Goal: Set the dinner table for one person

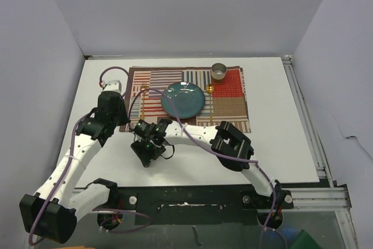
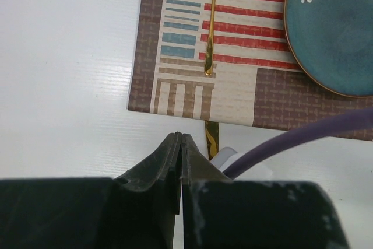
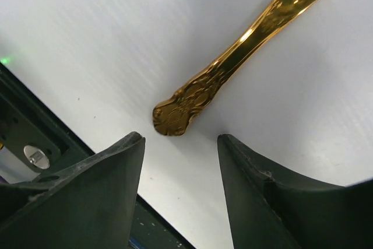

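A gold piece lies on the white table in front of the placemat [image 1: 228, 109]; its patterned handle end [image 3: 180, 109] shows in the right wrist view. In that view my right gripper stands open just short of the handle's tip, with nothing between its fingers. The left wrist view catches a flat gold piece [image 2: 212, 138] at the mat's front edge, partly hidden by my left gripper's fingers. My left gripper is shut near the mat's front left corner. On the mat are a teal plate [image 1: 183, 100], a gold utensil [image 2: 212, 33] left of it and a gold spoon [image 1: 210, 89] right of it.
A metal cup [image 1: 218, 72] stands at the mat's back right. The right arm's purple cable [image 2: 303, 135] arches over mat and plate. Both arms are close together at the left. The table's right side [image 1: 280, 121] is clear.
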